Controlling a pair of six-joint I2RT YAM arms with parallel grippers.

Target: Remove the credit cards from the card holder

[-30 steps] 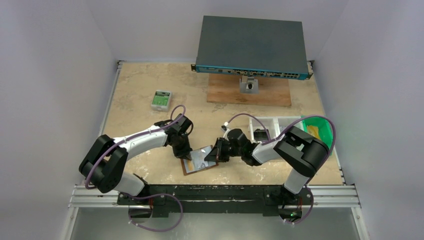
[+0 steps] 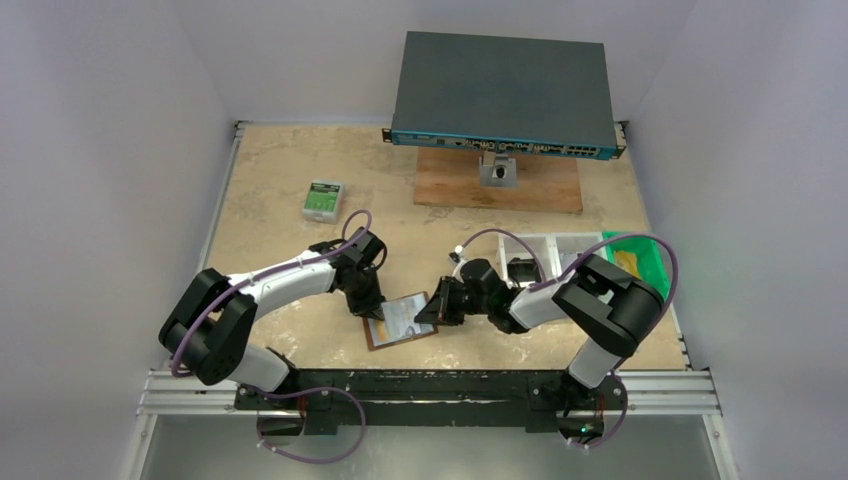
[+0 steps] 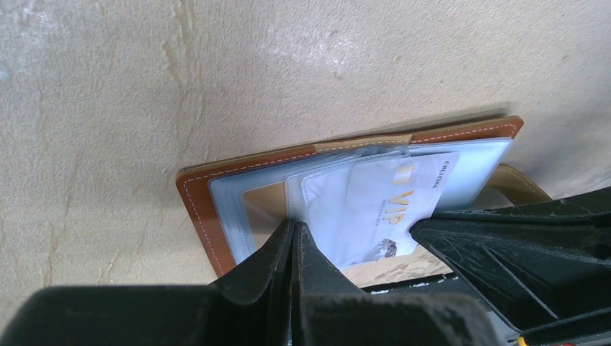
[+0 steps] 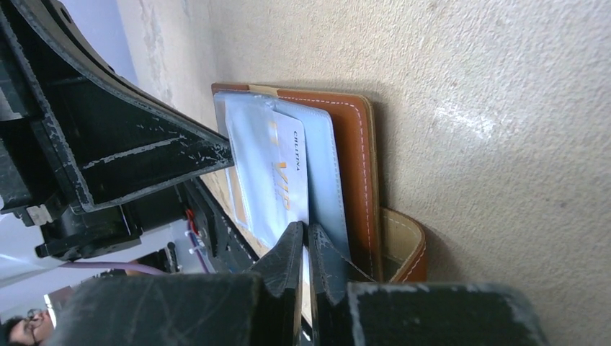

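The brown card holder (image 3: 205,216) lies open and flat on the table, its clear sleeves facing up. A white card (image 3: 425,173) with gold "VIP" lettering lies partly inside a sleeve, its printed end out past the sleeve's edge. My right gripper is shut on that card (image 4: 292,155) at its near edge. On the holder's other side, my left gripper is shut with its tips down against the sleeves; nothing shows clearly between them. The fingers hide part of the holder's near edge.
Behind the right arm stand a white divided tray (image 2: 540,243) and a green bin (image 2: 652,262). A small green-labelled box (image 2: 322,201) sits at the back left. A large dark rack unit (image 2: 500,90) overhangs the back. The middle of the table is bare.
The right gripper has shifted slightly right, away from the left one. The VIP card has slid further from its sleeve, and its lettering shows more clearly. The left arm has barely moved.
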